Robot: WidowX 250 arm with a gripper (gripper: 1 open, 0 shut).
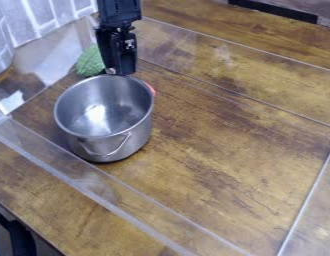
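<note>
My black gripper (120, 66) hangs at the top left, just above and behind a steel pot (104, 135). The pot stands on the wooden table, its wire handle hanging at the front. A green object (89, 62) lies behind the pot, partly hidden by the gripper. A small red item shows at the pot's right rear. Whether the fingers hold anything is too small to tell.
Clear plastic walls border the wooden table (235, 140). The middle and right of the table are bare. A dark strip runs along the back edge at the top right.
</note>
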